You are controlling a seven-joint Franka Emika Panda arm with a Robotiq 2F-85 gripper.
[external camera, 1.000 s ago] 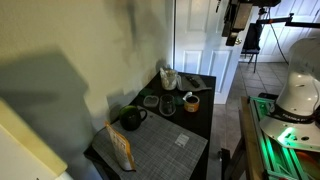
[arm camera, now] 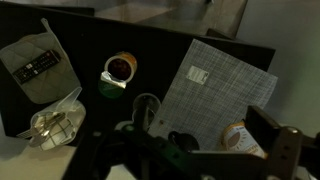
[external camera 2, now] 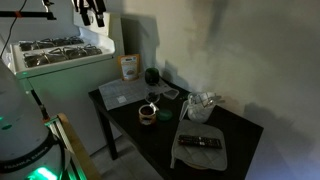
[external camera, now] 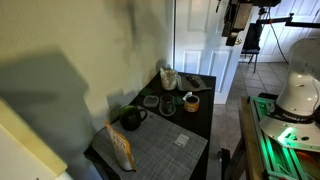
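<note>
High above the dark table hangs my gripper, open, its fingers spread wide at the bottom of the wrist view with nothing held between them. It shows at the top right of exterior view 1. Below it on the table are a brown-orange cup (arm camera: 121,67), a dark green round lid (arm camera: 110,90), a clear glass (arm camera: 146,105) and a black mug (external camera: 132,117). A grey mat (arm camera: 228,92) carries a small pale square (arm camera: 197,75). Beside the mat stands an orange-and-white pouch (external camera 2: 129,67).
A grey pad (external camera 2: 190,158) bears a black remote-like object (external camera 2: 200,142). Near it sits a whitish, plastic-looking bundle (external camera 2: 200,105). A wall runs along the table's back; a white stove (external camera 2: 65,62) stands past one end. The table's front strip is mostly bare.
</note>
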